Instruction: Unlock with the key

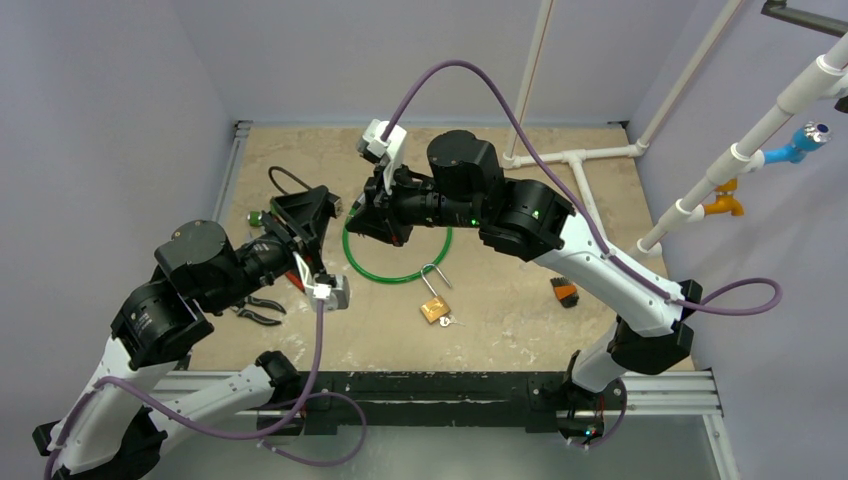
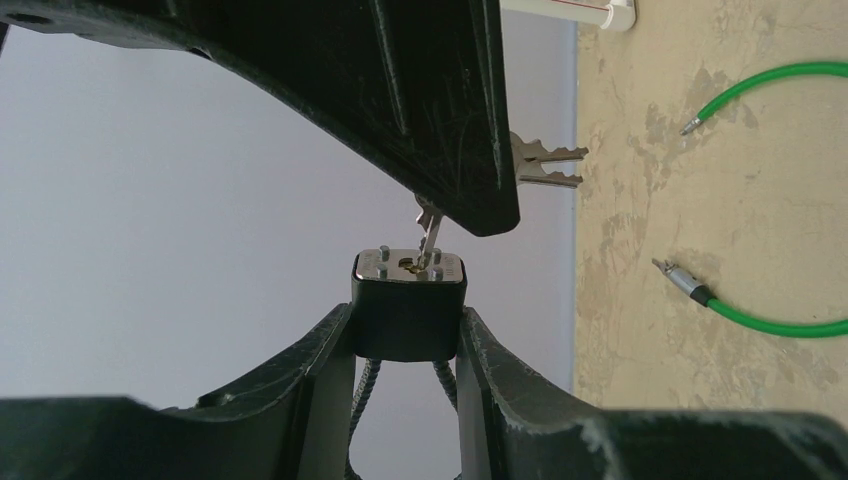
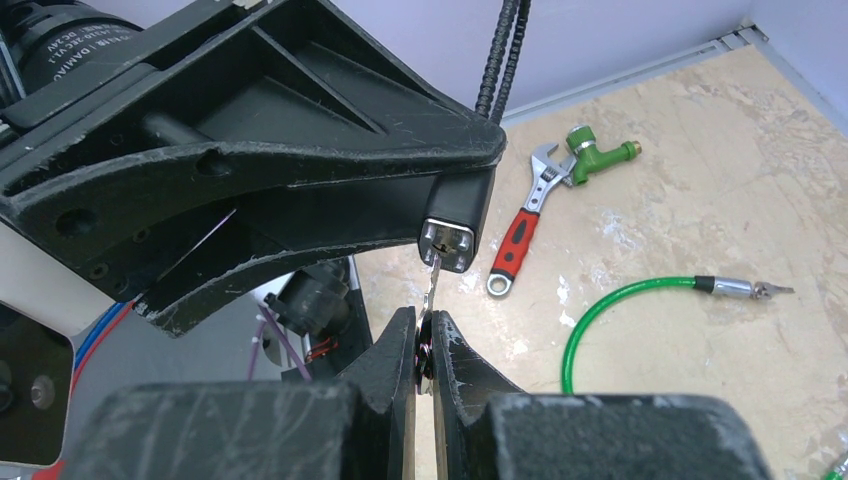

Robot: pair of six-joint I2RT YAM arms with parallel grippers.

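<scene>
In the left wrist view, my left gripper is shut on a black lock body (image 2: pixel 408 315) with a braided cable, its keyway face upward. A silver key (image 2: pixel 431 230) points into the keyway, held by my right gripper, which is shut on it; two more keys (image 2: pixel 550 178) dangle beside it. In the right wrist view the key's blade (image 3: pixel 432 280) meets the keyway of the lock; how deep it sits is hard to tell.
Below lie a green hose (image 1: pixel 395 279), a brass padlock (image 1: pixel 435 308) with keys, pliers (image 1: pixel 260 315) and a wrench (image 3: pixel 518 240). White pipes (image 1: pixel 590 200) with taps line the right side.
</scene>
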